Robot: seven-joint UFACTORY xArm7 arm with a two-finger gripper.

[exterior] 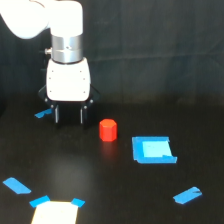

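A small red block (108,130), roughly hexagonal in outline, sits on the dark table near the middle of the camera view. To its upper left hangs my gripper (69,114), under the white hand. Its two dark fingers stand apart, and nothing shows between them. Between the gripper and the block there is a visible gap in the picture. The fingers blend into the black background, so their exact height over the table is hard to tell.
Right of the block lies a blue-taped square (142,157) with a pale centre (157,149). A pale yellow sheet (54,213) is at the bottom left edge. Blue tape strips (187,195) mark several spots. Dark table between these looks clear.
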